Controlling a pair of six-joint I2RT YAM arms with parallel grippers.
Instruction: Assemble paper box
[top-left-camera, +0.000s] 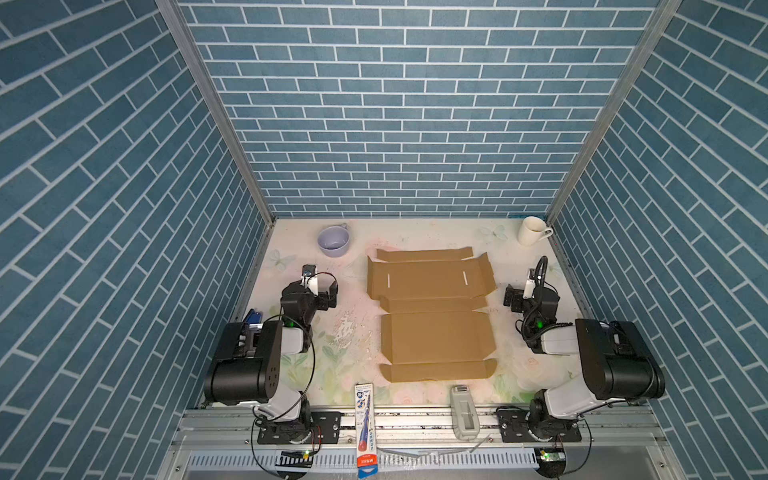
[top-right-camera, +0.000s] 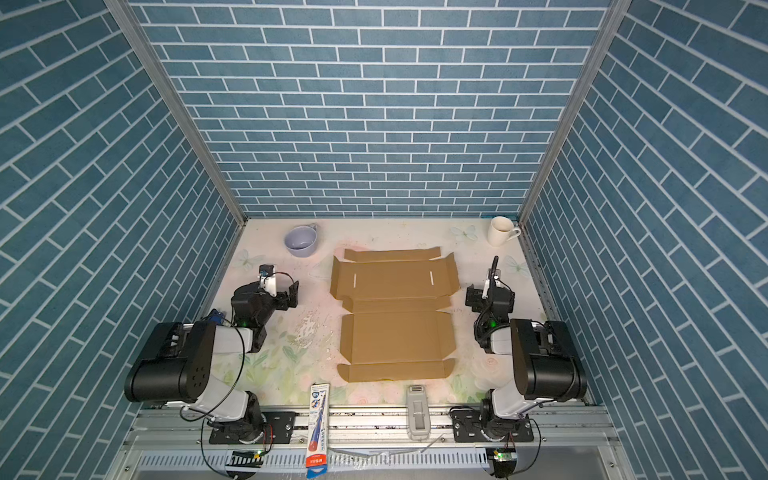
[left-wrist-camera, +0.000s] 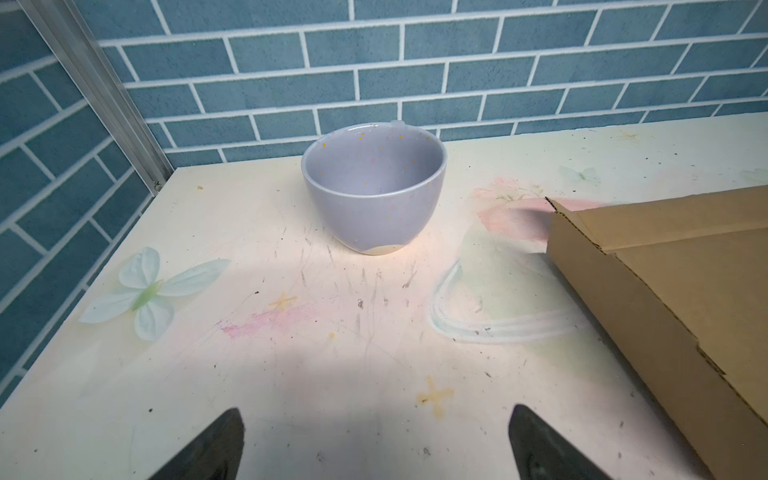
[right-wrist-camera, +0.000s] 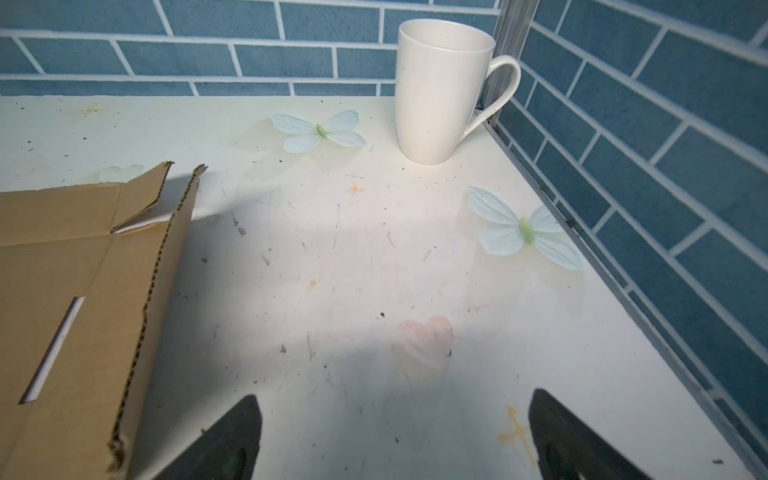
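A brown cardboard box blank (top-left-camera: 438, 332) lies unfolded in the middle of the table. Its far panel (top-right-camera: 392, 278) has two narrow slots, and the flaps around that panel tilt up slightly. The near panel rests flat, with a strip flap (top-right-camera: 396, 370) along its front. To the left of the cardboard, my left gripper is open and empty, pointing toward the back wall. My right gripper stands open over bare table to the right of the cardboard, also empty. Neither one touches the blank, whose raised side edge (right-wrist-camera: 148, 320) shows in the right wrist view.
A lavender cup (left-wrist-camera: 374, 188) stands at the back left and a white mug (right-wrist-camera: 444, 88) in the back right corner. By the front rail lie a packaged tool (top-left-camera: 365, 428) and a grey device (top-left-camera: 463, 412). Bare table separates each gripper from the cardboard.
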